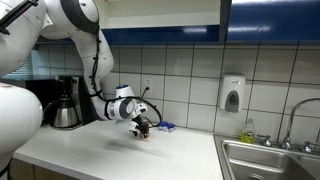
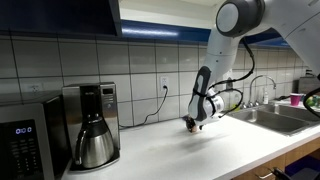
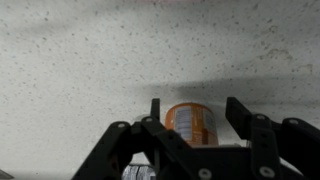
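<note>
In the wrist view an orange-brown object with a round, lighter end (image 3: 190, 124) lies between the fingers of my gripper. A finger (image 3: 236, 112) stands close on its right and the other on its left. The fingers are part open, and I cannot tell whether either finger touches it. From outside, the same small orange thing (image 1: 146, 137) shows beside the gripper at counter height. In the second exterior view it is a small brownish spot (image 2: 196, 129) under the gripper, largely hidden.
A blue item (image 1: 166, 127) lies by the tiled wall behind the gripper. The sink (image 1: 262, 160) is at the right, a steel carafe (image 2: 96, 143) and microwave (image 2: 26, 140) at the other end. Much of the white counter (image 1: 110, 158) is bare.
</note>
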